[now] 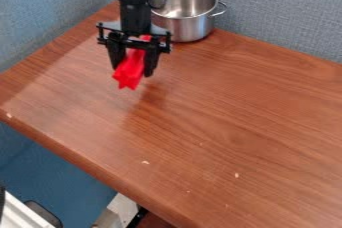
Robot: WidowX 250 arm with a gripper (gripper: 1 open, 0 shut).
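Note:
My gripper (132,58) is a black mechanism at the upper left, hanging in front of a steel pot. A red object (128,71) is between its fingers, lifted over the wooden table, its lower part hanging below the fingertips. How tightly the fingers close on it is hard to see.
The steel pot (198,24) with side handles stands at the back of the table (234,132), near the grey back wall. The right and front of the tabletop are clear apart from small specks. The table's left edge drops to a blue floor area.

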